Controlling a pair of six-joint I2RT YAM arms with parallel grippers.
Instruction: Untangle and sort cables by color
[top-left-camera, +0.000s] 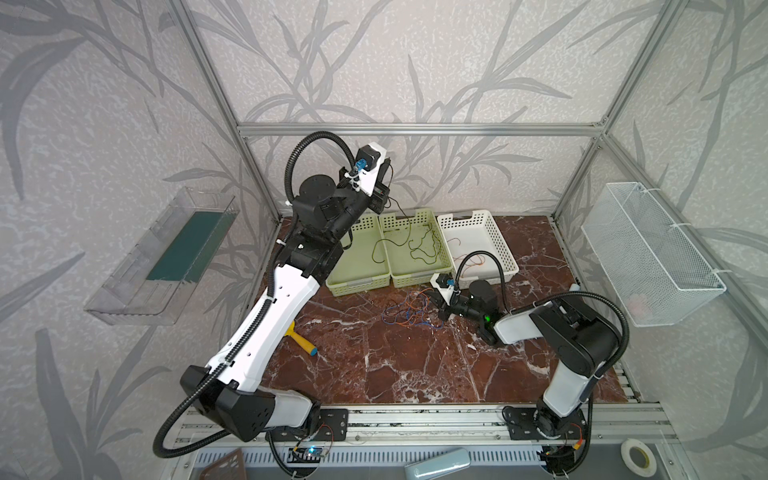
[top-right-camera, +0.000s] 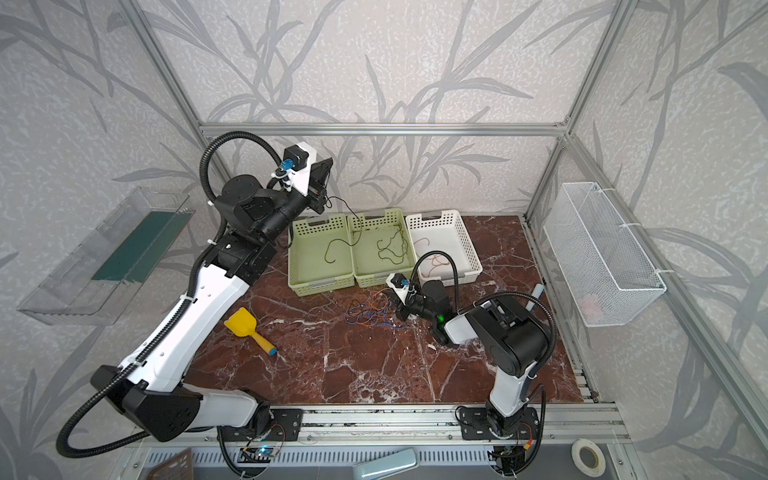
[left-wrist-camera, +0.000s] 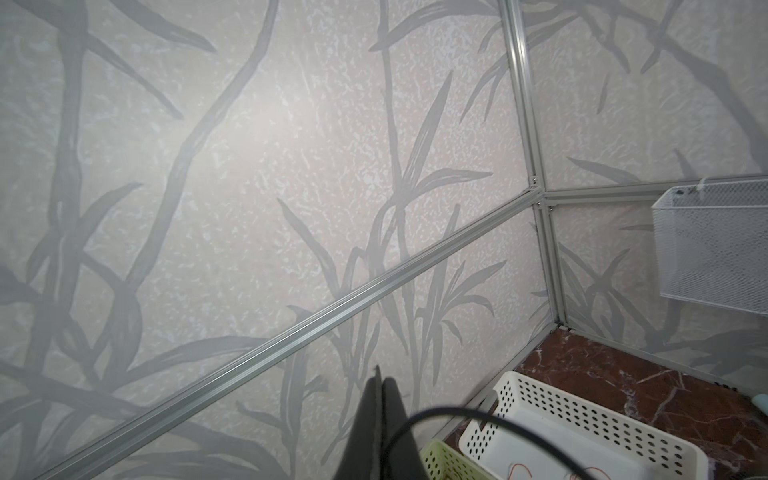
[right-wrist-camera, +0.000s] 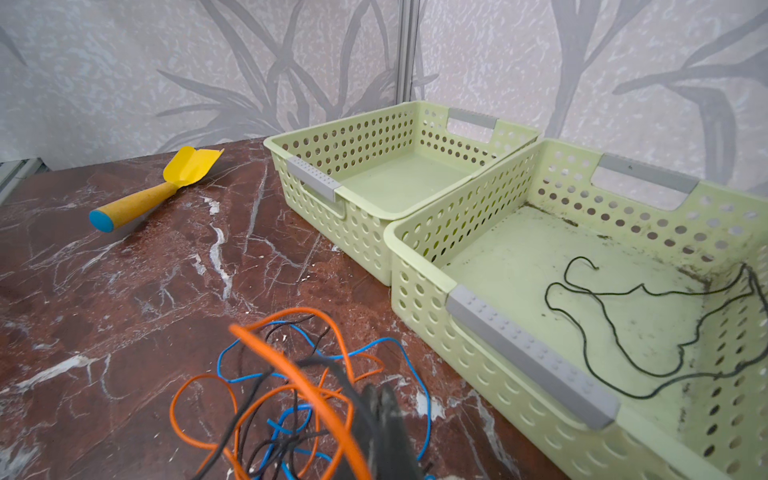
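Observation:
High over the green baskets, my left gripper (top-left-camera: 385, 196) is shut on a black cable (left-wrist-camera: 480, 413). That cable curves away from the fingertips in the left wrist view and droops toward the green baskets in the top views. Low at the table, my right gripper is shut beside a tangle of orange cable (right-wrist-camera: 342, 344), blue cable (right-wrist-camera: 416, 382) and black strands. Orange and black loops cross close to its fingers; whether one lies between them is unclear. More black cable (right-wrist-camera: 608, 324) lies loose in the middle green basket (top-right-camera: 384, 280). A reddish cable (top-right-camera: 433, 262) rests inside the white basket (top-right-camera: 472, 248).
The left green basket (right-wrist-camera: 352, 200) stands against the middle one, its floor mostly bare. A yellow scoop (top-right-camera: 249, 328) lies on the table's left side. Wire baskets hang on both side walls, including a white one (top-left-camera: 652, 248). The front of the table is clear.

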